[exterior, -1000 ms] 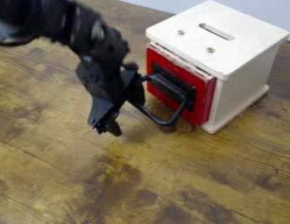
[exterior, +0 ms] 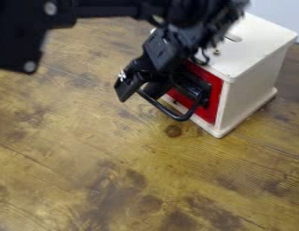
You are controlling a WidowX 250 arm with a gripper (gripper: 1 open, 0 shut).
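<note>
The black gripper (exterior: 137,79) is at the front of a white wooden box (exterior: 243,72), over its red front panel (exterior: 209,112). A black U-shaped bar (exterior: 176,115) sticks out low from that panel, just below and right of the gripper. The arm hides much of the panel and the box's top. Whether the fingers are shut or holding anything I cannot tell.
Bare wooden floor (exterior: 91,171) fills the left and lower parts of the view and is clear. The box's right side stands near the right edge of the view.
The arm has moved up and to the right from beside the box's front, and it now covers more of the red panel and the box's top.
</note>
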